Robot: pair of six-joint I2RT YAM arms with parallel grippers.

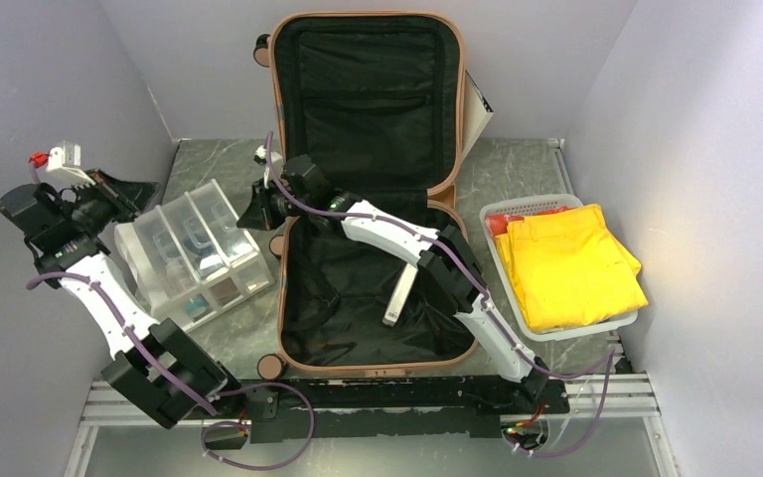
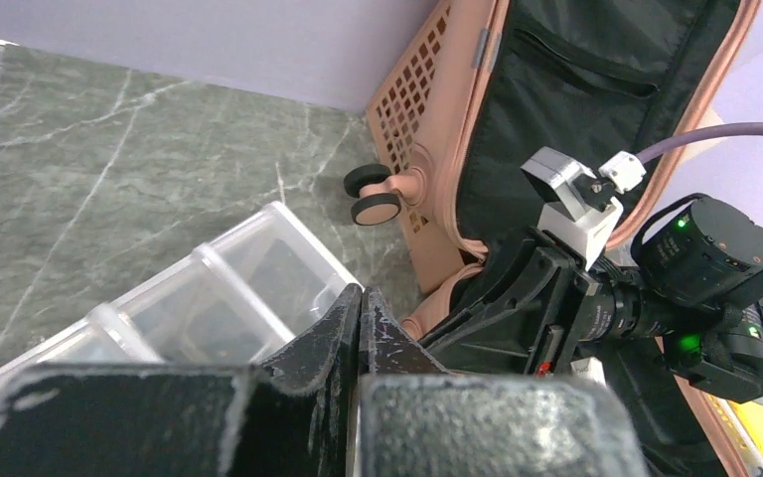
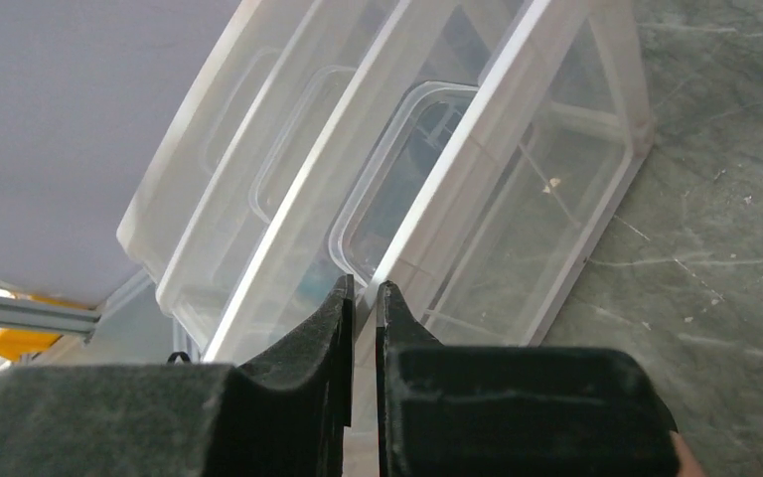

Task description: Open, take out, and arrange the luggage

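Note:
A clear plastic organizer (image 1: 194,258) with dividers lies at the left, beside the open suitcase (image 1: 378,298). My left gripper (image 1: 149,194) is above its upper left side; in the left wrist view its fingertips (image 2: 343,333) meet, with nothing visible between them. My right gripper (image 1: 244,221) is at the organizer's right end, shut on a thin white edge of it, seen in the right wrist view between the fingers. Smaller clear containers (image 3: 397,169) show inside the organizer.
A long white box (image 1: 399,293) lies in the suitcase. A white basket (image 1: 626,318) with folded yellow clothing (image 1: 566,268) and red items stands at the right. Some bare floor (image 1: 199,154) shows behind the organizer.

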